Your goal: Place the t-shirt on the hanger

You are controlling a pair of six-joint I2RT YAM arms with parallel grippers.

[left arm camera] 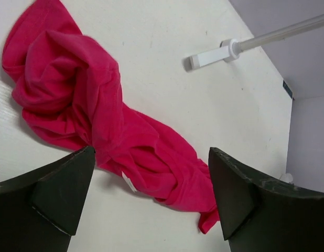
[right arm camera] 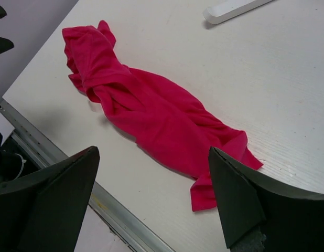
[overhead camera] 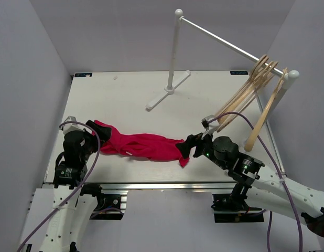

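Observation:
A red T-shirt (overhead camera: 146, 146) lies crumpled in a long strip across the front of the white table. Its left end is bunched up in the left wrist view, where a small white tag shows on the shirt (left arm camera: 112, 123). Over that left end my left gripper (overhead camera: 100, 131) stands open, its fingers apart with no cloth pinched. At the opposite end, my right gripper (overhead camera: 186, 147) is open above the shirt (right arm camera: 172, 123), one finger (right arm camera: 243, 194) overlapping the cloth in view. Several wooden hangers (overhead camera: 241, 100) hang bunched on the rack's bar, at the right.
A white rack (overhead camera: 225, 42) spans the back right, its foot (overhead camera: 168, 91) resting on the table behind the shirt. Bare table (overhead camera: 120, 94) lies at the back left. The metal front edge (overhead camera: 162, 186) runs close before the shirt.

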